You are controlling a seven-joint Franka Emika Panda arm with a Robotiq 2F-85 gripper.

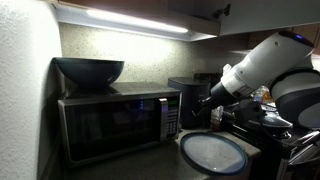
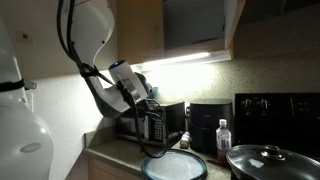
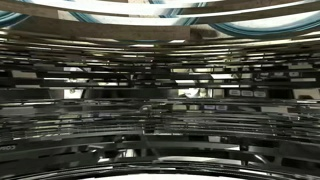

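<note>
A round plate with a pale grey face and a blue rim lies flat at the counter's front edge, to the right of the microwave. The other exterior view also shows the plate, low in the middle. Above and behind it hangs my gripper, apart from the plate. Its fingers are small and dark against the black appliance, so their spacing is unclear, and nothing large shows in them. The wrist view is broken into streaks; only bits of blue rim can be made out along its top.
A microwave carries a dark bowl on top. Behind the arm stands a black appliance. A clear bottle and a lidded pan on the stove lie to the right. An overhead cabinet limits the height.
</note>
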